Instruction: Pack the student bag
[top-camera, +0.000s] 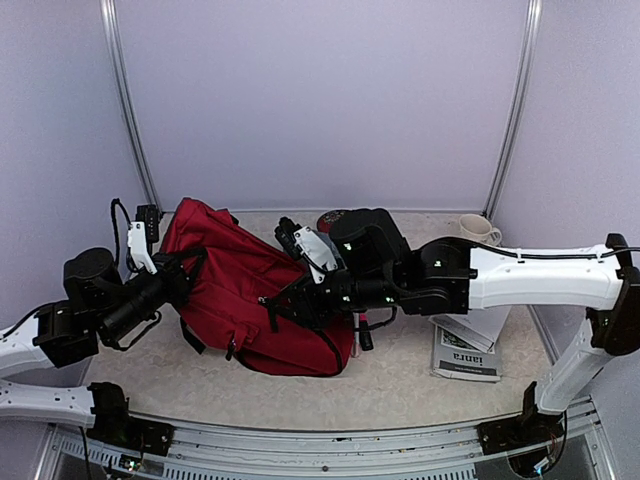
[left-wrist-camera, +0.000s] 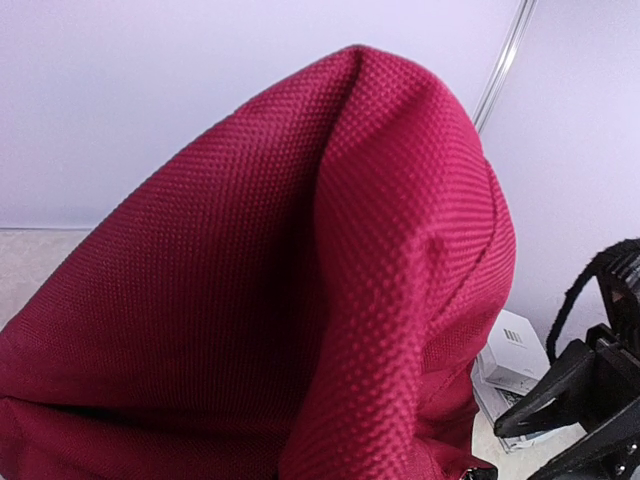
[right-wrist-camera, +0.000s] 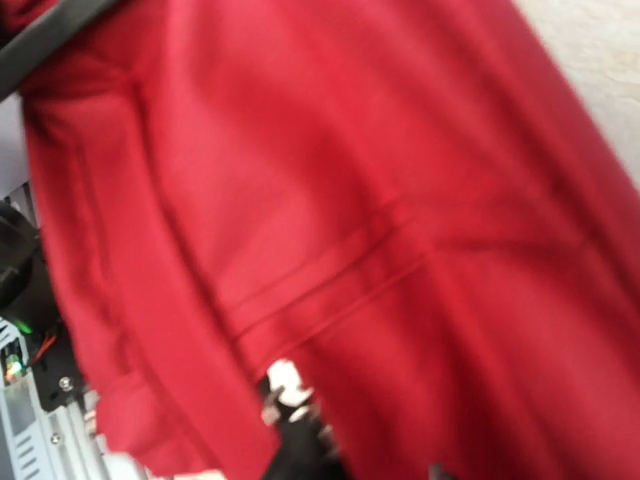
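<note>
The red bag (top-camera: 240, 285) lies on the left half of the table, its upper left edge raised. My left gripper (top-camera: 190, 268) is shut on the bag's cloth, and the raised red fabric (left-wrist-camera: 370, 250) fills most of the left wrist view. Over the front of the bag, close to a zipper pull, my right gripper (top-camera: 272, 305) is open. The right wrist view shows mostly the bag's red cloth (right-wrist-camera: 300, 180), with a blurred metallic zipper part (right-wrist-camera: 290, 390) near the bottom. The bag's inside is hidden from above.
At the right, a grey book (top-camera: 465, 358) lies under white boxes or papers (top-camera: 482, 325). A cream mug (top-camera: 480, 229) stands at the back right. Pens or markers (top-camera: 364, 332) lie beside the bag, partly covered by the right arm. The table's front strip is clear.
</note>
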